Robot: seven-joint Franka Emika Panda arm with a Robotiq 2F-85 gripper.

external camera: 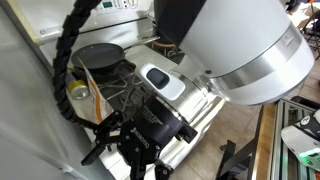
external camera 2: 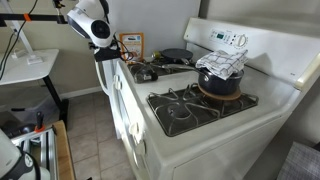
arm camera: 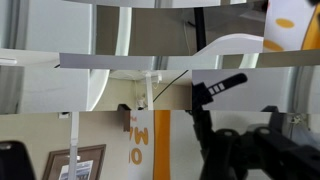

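Observation:
My gripper (external camera: 122, 158) is in the lower middle of exterior view 1, its black fingers spread, with nothing seen between them. A white and orange packet or board (external camera: 95, 100) stands upright beside the stove, just behind the gripper. In exterior view 2 the same orange-edged item (external camera 2: 132, 42) is at the far end of the counter, near the white arm (external camera 2: 88, 22). The wrist view is torn into shifted bands; orange lettering on white (arm camera: 137, 140) and dark finger shapes appear there, but their relation is unclear.
A black frying pan (external camera: 98, 55) rests on the stove's far burners, with a yellow can (external camera: 77, 89) near it. A pot under a cloth (external camera 2: 220, 75) sits on the back right burner. The front burners (external camera 2: 185, 112) are bare. A wall closes off the left side of exterior view 1.

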